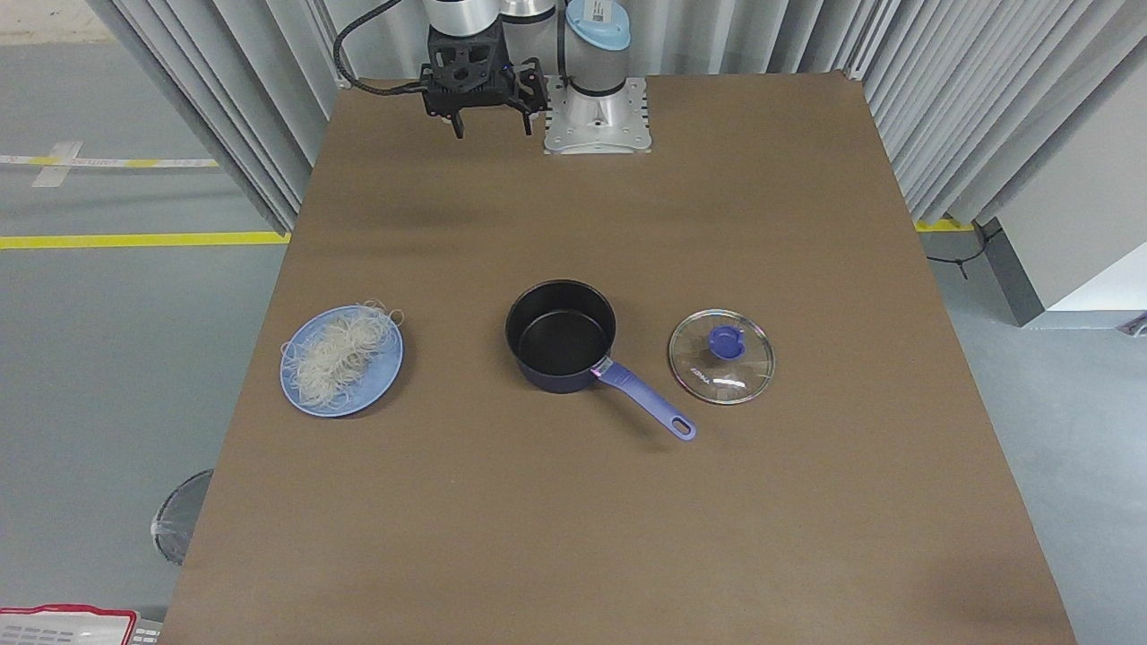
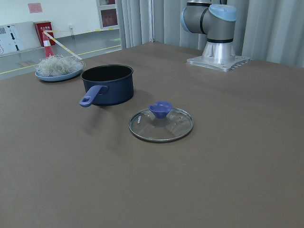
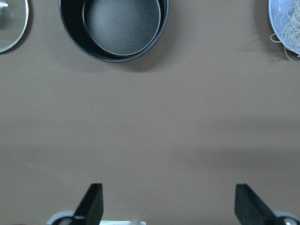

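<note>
A dark pot [image 1: 560,328] with a purple handle sits empty mid-table. To its right in the front view lies a glass lid [image 1: 720,371] with a blue knob. A blue plate [image 1: 376,376] holding white noodle-like strands is on the left. My gripper [image 1: 492,127] hangs over the back of the table, clear of all three. In the wrist view its fingers [image 3: 92,204] stand wide apart with nothing between them.
The robot's base [image 1: 598,129] is fixed at the back edge of the brown table [image 1: 602,516]. The front and right of the table are otherwise clear.
</note>
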